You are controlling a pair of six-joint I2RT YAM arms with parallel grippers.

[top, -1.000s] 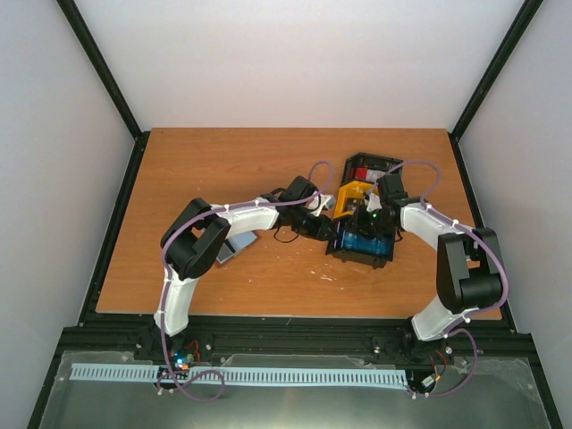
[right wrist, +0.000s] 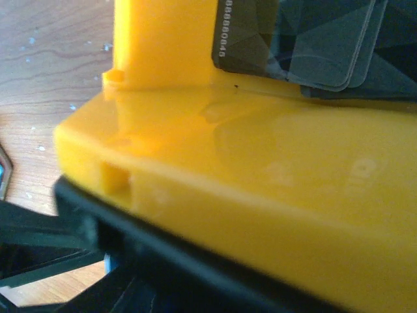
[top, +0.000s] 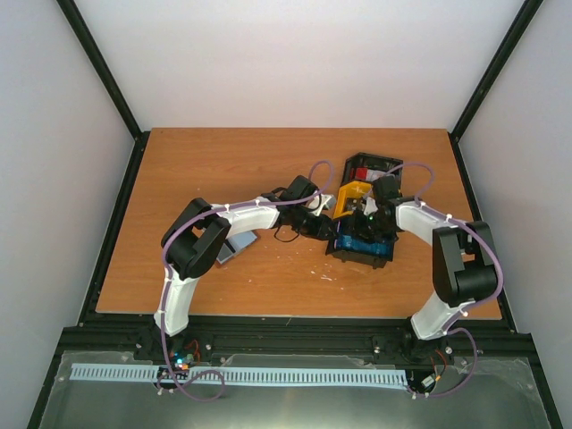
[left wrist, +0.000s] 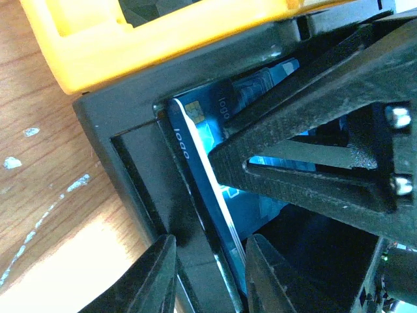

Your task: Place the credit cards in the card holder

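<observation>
The black card holder (top: 361, 257) stands right of centre. In the left wrist view blue cards (left wrist: 208, 176) stand in its front compartment, with black gripper fingers (left wrist: 293, 124) over them from the right. My left gripper (top: 323, 231) is at the holder's left side; its fingertips show at the bottom of its wrist view, and what is between them is unclear. My right gripper (top: 365, 223) is over the front compartment; whether it is open or shut is hard to make out. The yellow tray (right wrist: 228, 163) holds dark cards (right wrist: 293, 39).
A rear black compartment (top: 375, 161) holds a red item. A grey object (top: 231, 248) lies left of centre under the left arm. The back left of the table is clear.
The right arm has shifted slightly over the holder. The left arm shows no visible movement.
</observation>
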